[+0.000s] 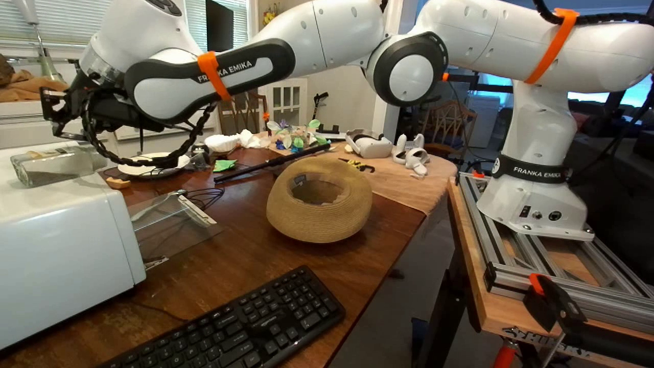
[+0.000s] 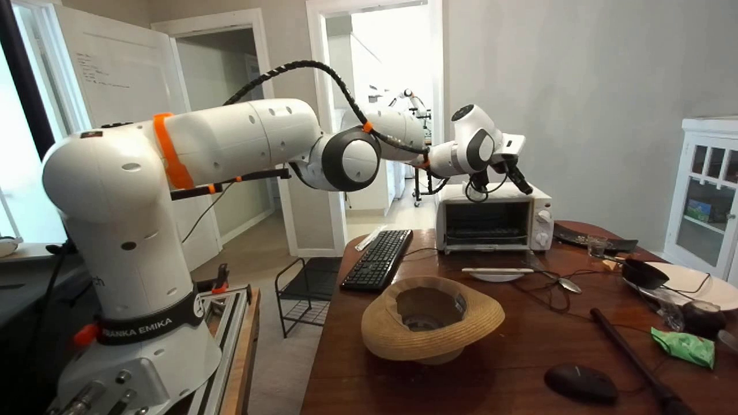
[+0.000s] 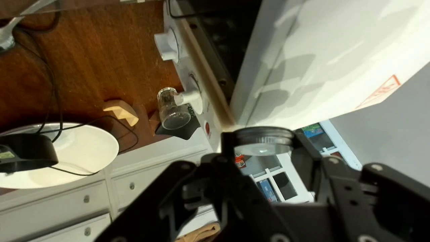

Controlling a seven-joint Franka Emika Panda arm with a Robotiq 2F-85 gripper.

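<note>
Raised above the white toaster oven (image 1: 67, 257), my gripper (image 1: 54, 115) is shut on a round, metal-rimmed lid (image 3: 264, 140). In the wrist view the lid spans the gap between the two dark fingers, its edge toward the camera. A clear glass container (image 1: 55, 164) rests on the oven top, below and apart from the gripper. The oven's front faces the table, with control knobs (image 3: 167, 46) along one side. From exterior view 2 the gripper (image 2: 522, 181) is small and dark, and what it holds cannot be made out there.
A straw hat (image 1: 320, 199) lies upturned on the table, with a black keyboard (image 1: 245, 325) in front. A small clear glass (image 3: 173, 109), a wooden piece (image 3: 121, 111) and a white plate (image 3: 96, 147) lie beside the oven. Brown tabletop shows between hat and oven.
</note>
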